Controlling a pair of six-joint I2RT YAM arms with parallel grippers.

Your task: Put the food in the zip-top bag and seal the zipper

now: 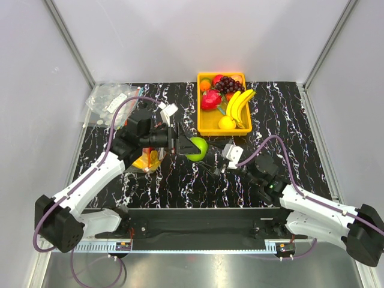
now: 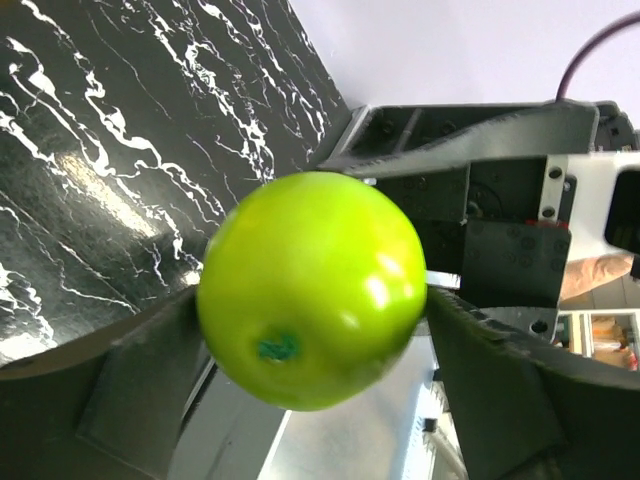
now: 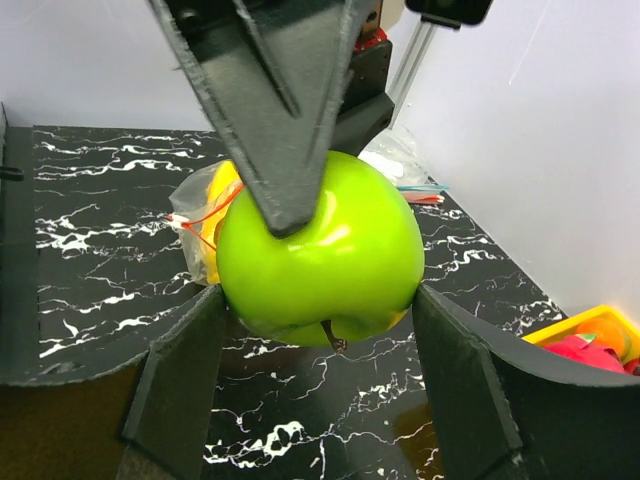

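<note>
A green apple (image 1: 197, 149) hangs in the air between my two grippers, just in front of the yellow tray. My left gripper has one finger on each side of it, seemingly touching. In the right wrist view, a dark left finger (image 3: 285, 150) crosses the apple's face from above. My right gripper also straddles the apple, both fingertips against its lower sides. The zip top bag (image 1: 146, 162) lies at the left, partly hidden by the left arm, with something yellow inside.
A yellow tray (image 1: 200, 120) of fruit stands at the back, with bananas, grapes and a lemon. Clear plastic bags (image 1: 109, 99) lie at the back left. The marbled table is clear at the right.
</note>
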